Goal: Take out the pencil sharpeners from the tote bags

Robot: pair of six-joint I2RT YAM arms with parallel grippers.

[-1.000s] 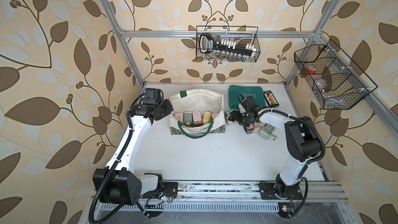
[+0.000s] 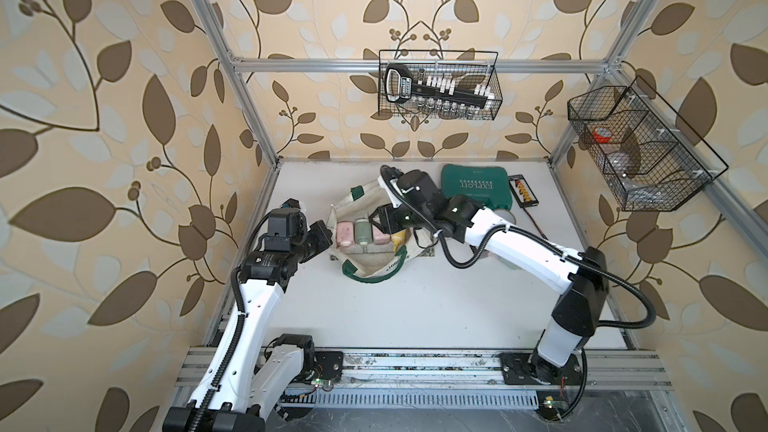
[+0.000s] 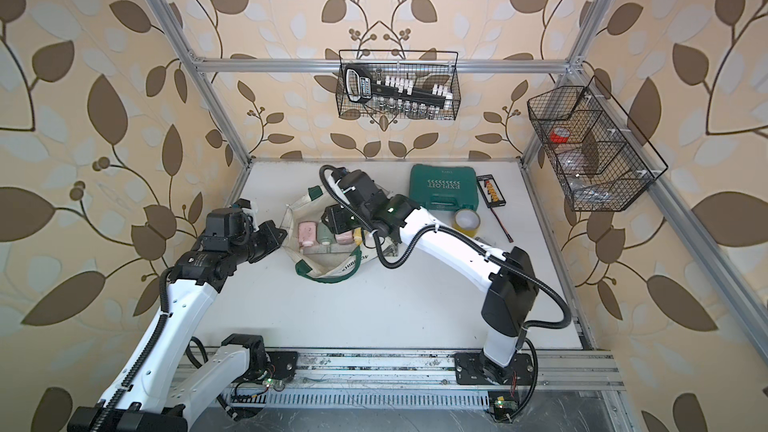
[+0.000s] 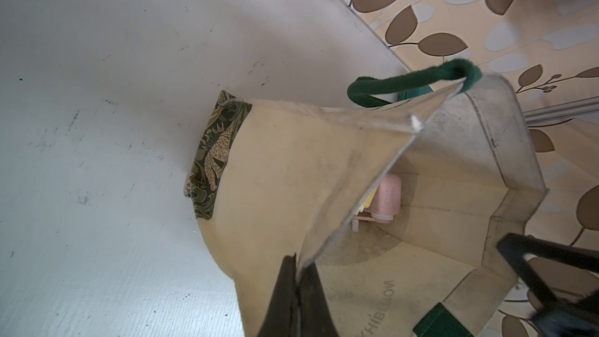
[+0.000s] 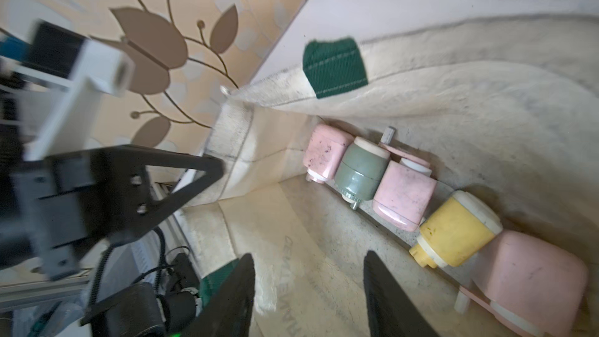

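Observation:
The cream tote bag [image 2: 384,270] with green handles lies open on the table. Inside it, in the right wrist view, sit a pink sharpener [image 5: 327,149], a green sharpener [image 5: 360,171], a second pink one [image 5: 404,194], a yellow sharpener [image 5: 458,229] and a third pink one [image 5: 530,277]. My left gripper is shut on the bag's left edge, the thin cloth running between its fingertips. Above the bag's opening hangs my right gripper, its fingers apart with nothing between them.
A green case [image 2: 476,186] and a small black box [image 2: 521,190] lie at the back right. A roll of tape [image 3: 465,222] is beside the case. The right arm covers much of the table right of the bag. The front of the table is clear.
My right arm has swung left from over the items beside the bag to above its opening. The left gripper has come down slightly, and the bag's left side is pulled out of shape.

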